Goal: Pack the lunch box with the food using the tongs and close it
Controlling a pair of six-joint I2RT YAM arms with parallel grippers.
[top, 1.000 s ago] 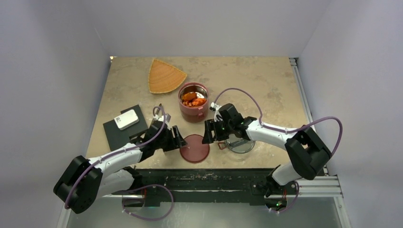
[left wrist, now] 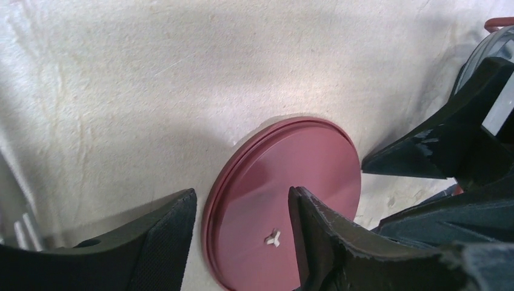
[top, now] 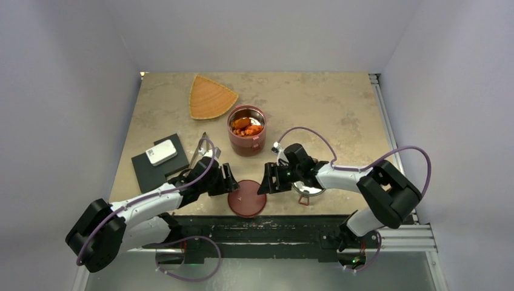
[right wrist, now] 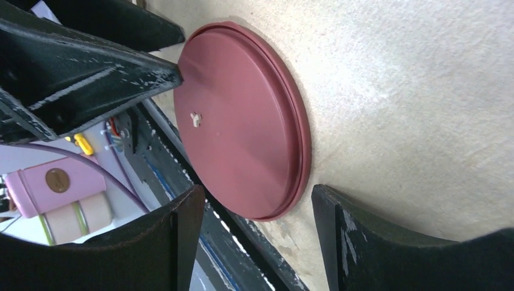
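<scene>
Between my grippers, near the table's front edge, a round maroon lid lies flat. My left gripper is open at its left, fingers low with the lid's edge between them. My right gripper is open at its right, empty; its fingers show above the lid's right side in the left wrist view. A maroon lunch pot holding orange food stands behind them. A metal, glass-looking lid with a reddish handle lies partly under the right arm.
A woven fan-shaped mat lies at the back. Dark boards with a white item are on the left, beside a metal utensil. The back right of the table is clear.
The maroon lid has moved toward the front edge over the last second. Both grippers have shifted slightly; the metal lid's handle has swung toward the front.
</scene>
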